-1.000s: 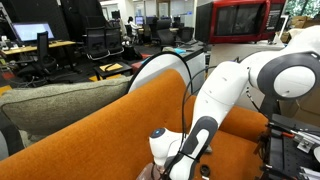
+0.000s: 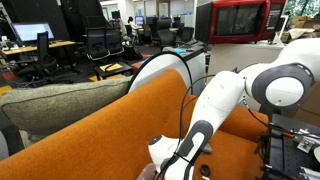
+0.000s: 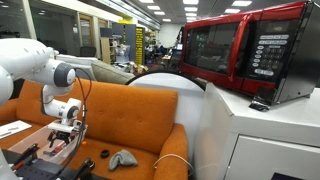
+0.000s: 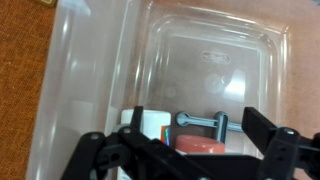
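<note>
Below my gripper, in the wrist view, is a clear plastic bin (image 4: 78, 85). The fingers stand wide open above its contents, one finger on each side. Inside the bin lie a white block-like item (image 4: 155, 122), a red rounded item (image 4: 200, 145) and a grey-blue tool (image 4: 221, 125) with a long thin shaft. The fingers partly cover the near end of these things. In exterior view 2 the gripper (image 3: 62, 128) is low over the pale bin (image 3: 70, 152); details there are too small to tell.
An orange couch (image 2: 85, 135) surrounds the work area, its backrest behind the arm. A grey cloth-like item (image 3: 123, 159) and a small dark object (image 3: 104, 154) lie on the seat. The far part of the bin's floor is bare. A red microwave (image 3: 222, 45) stands well off right.
The lower arm and wrist have shifted slightly down and left in exterior view 1. The couch and surroundings look the same.
</note>
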